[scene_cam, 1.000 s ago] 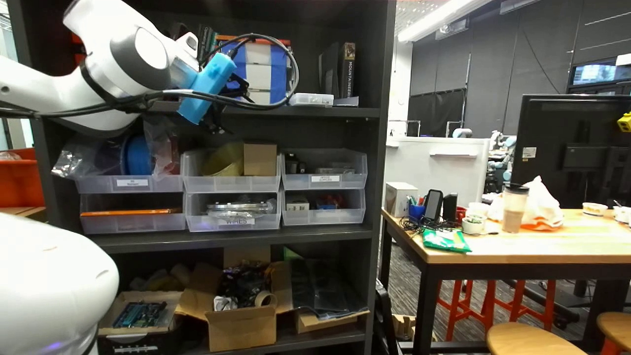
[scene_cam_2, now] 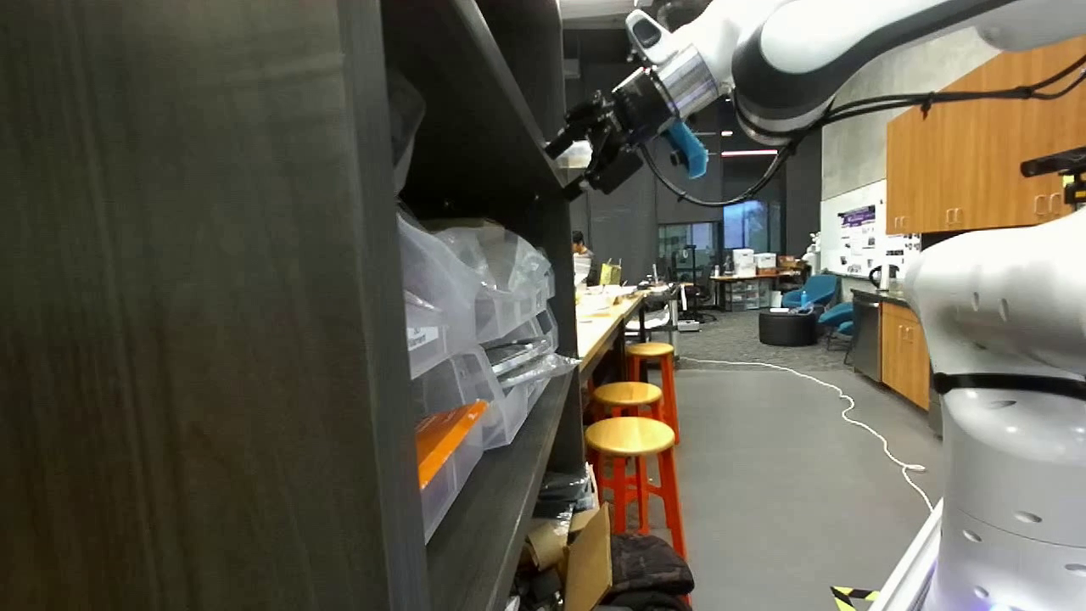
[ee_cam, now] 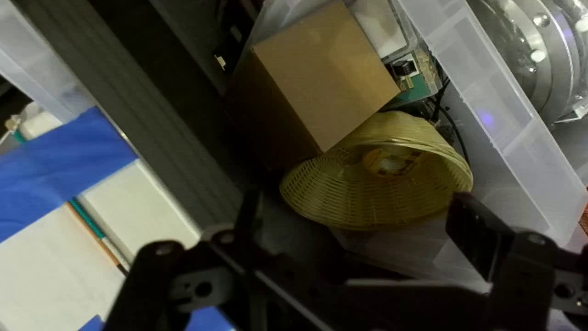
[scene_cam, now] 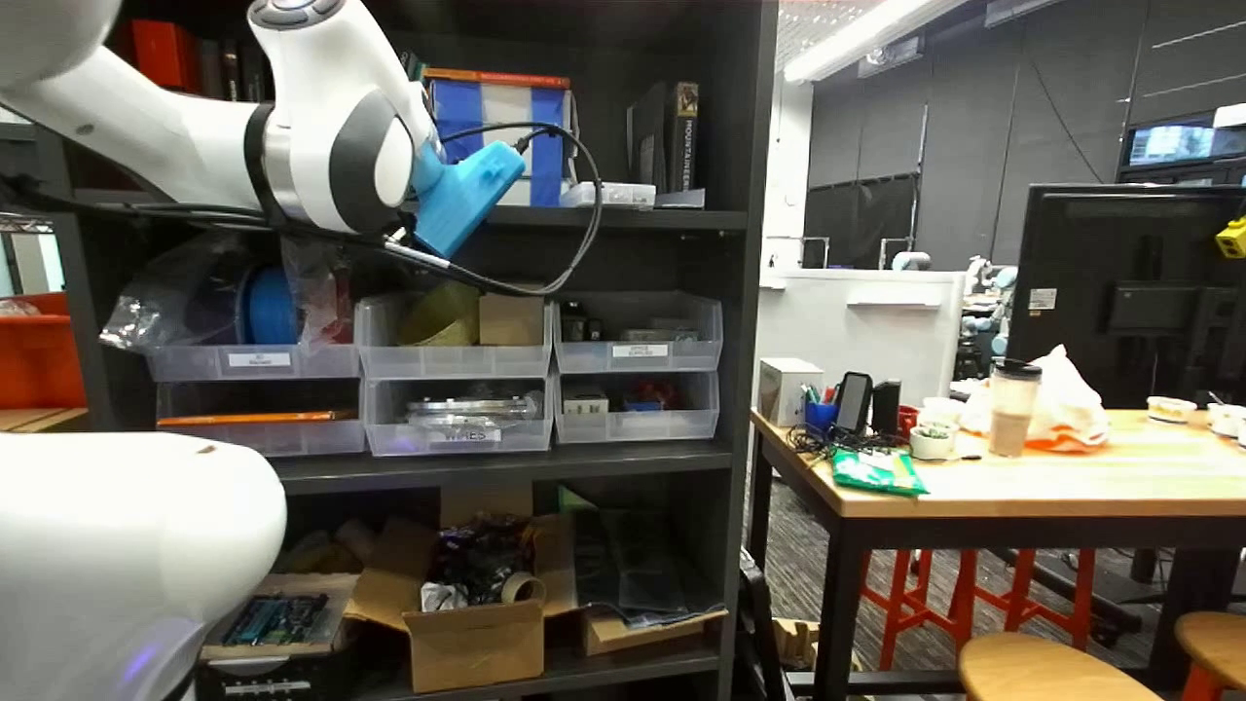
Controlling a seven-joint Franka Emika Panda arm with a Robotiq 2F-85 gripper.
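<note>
My gripper (scene_cam_2: 572,169) stands open near the front of the upper shelf in exterior view 2, with nothing held. In the wrist view its dark fingers (ee_cam: 478,234) are spread wide, low in the picture. Beyond them a yellow woven basket (ee_cam: 380,187) lies tipped on its side in a clear bin (ee_cam: 529,160), mouth toward the camera. A brown cardboard box (ee_cam: 330,71) sits right beside the basket. From exterior view 1, the blue mount (scene_cam: 467,201) on my wrist hides the fingers.
The dark shelf board (scene_cam: 654,220) runs above the bins, carrying a blue-and-white striped box (scene_cam: 504,111) and a small white case (scene_cam: 609,195). Another clear bin (scene_cam: 637,333) stands to the right. A loose cable (scene_cam: 593,222) loops out from the wrist. Open floor (scene_cam_2: 774,438) lies before the shelf.
In exterior view 1, my wrist has shifted right and slightly down, and it has turned. The fingers, partly visible earlier, are now hidden there. The basket and box appear unmoved.
</note>
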